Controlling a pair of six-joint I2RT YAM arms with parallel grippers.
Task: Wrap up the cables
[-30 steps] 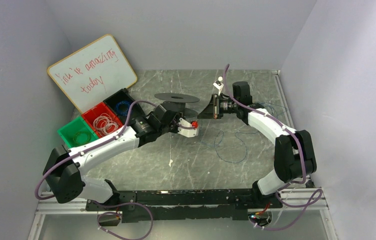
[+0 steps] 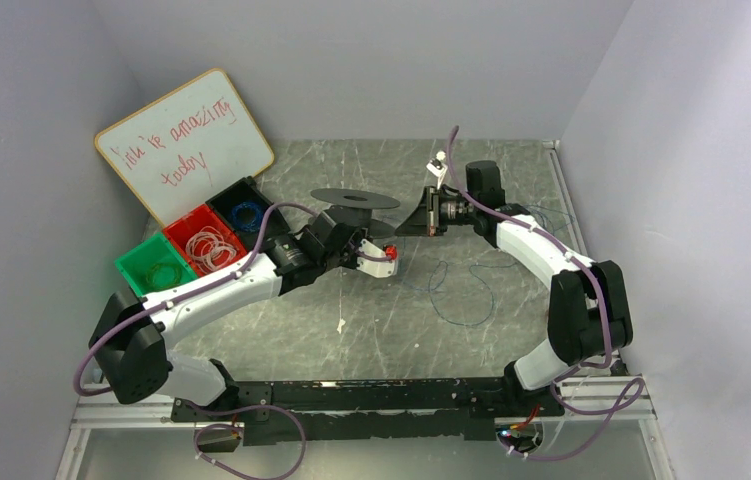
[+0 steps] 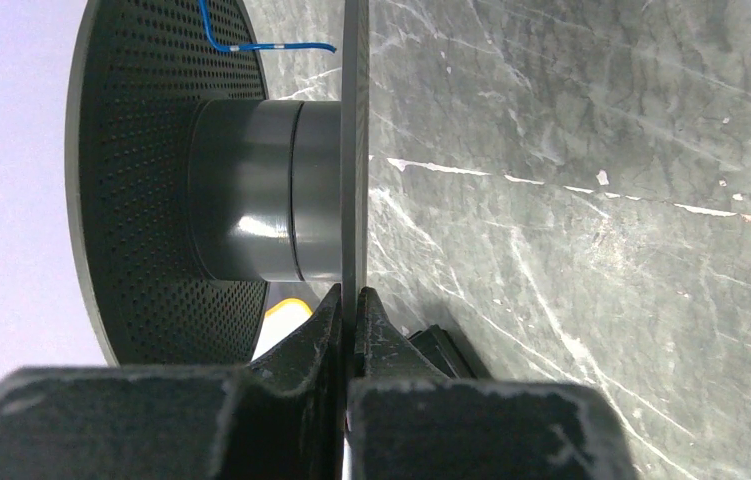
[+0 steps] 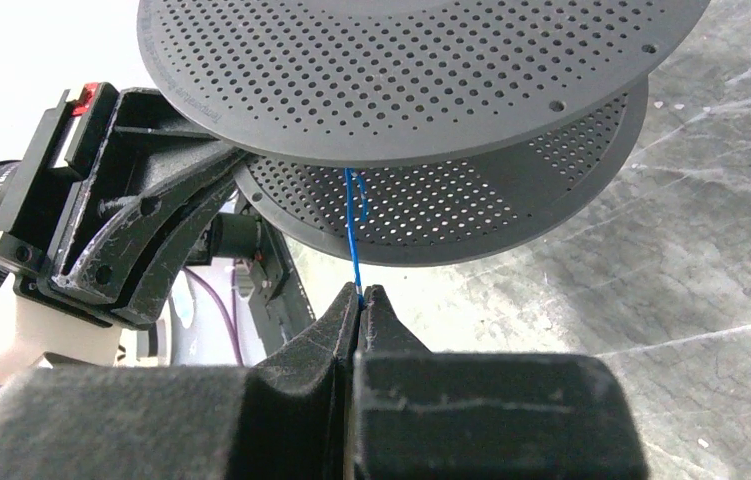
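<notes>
A dark grey spool (image 2: pixel 355 198) with two perforated discs is held up above the table. My left gripper is shut on the rim of one disc, and the bare core (image 3: pixel 251 190) shows between the discs in the left wrist view. The blue cable (image 4: pixel 352 230) runs from between the discs down to my right gripper, which is shut on it right at the fingertips. A short cable end with pale marks (image 3: pixel 269 46) sticks out through the spool in the left wrist view. More cable (image 2: pixel 467 322) lies in a loose loop on the table.
Green (image 2: pixel 155 264), red (image 2: pixel 206 240) and black (image 2: pixel 243 214) bins with coiled cables stand at the left, before a whiteboard (image 2: pixel 186 145). Thin cable (image 2: pixel 551 214) also lies behind the right arm. The table's front middle is clear.
The spool and left gripper have shifted very slightly right and down in the top view. My right gripper has barely moved. The loop on the table looks the same.
</notes>
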